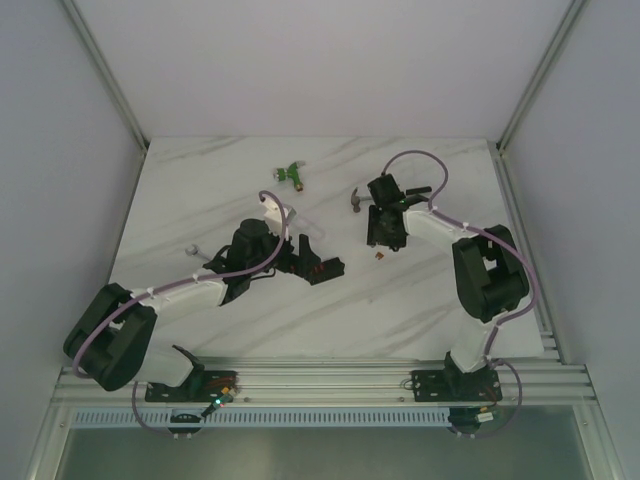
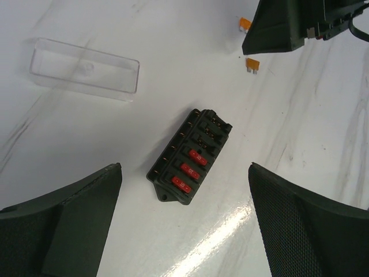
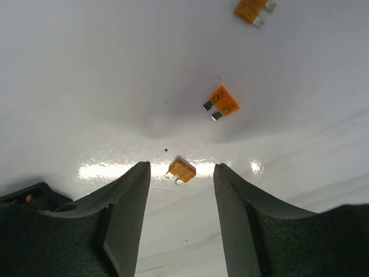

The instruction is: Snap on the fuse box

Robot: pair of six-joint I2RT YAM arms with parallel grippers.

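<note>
The black fuse box (image 1: 328, 271) (image 2: 187, 156) lies on the white table right of my left gripper, with several red fuses in it; in the left wrist view it is between the open fingers of my left gripper (image 1: 300, 262). My right gripper (image 1: 378, 240) is above loose orange fuses. A small one (image 3: 181, 169) shows between its parted fingertips; whether they touch it is unclear. Two more orange fuses, one at centre (image 3: 221, 103) and one at the top (image 3: 252, 9), lie farther off in the right wrist view.
An empty clear tray (image 1: 312, 226) (image 2: 83, 69) is beside the fuse box. A green hammer (image 1: 290, 175) lies at the back, a grey hammer (image 1: 358, 200) behind the right arm, a wrench (image 1: 195, 250) at the left. The table's front is clear.
</note>
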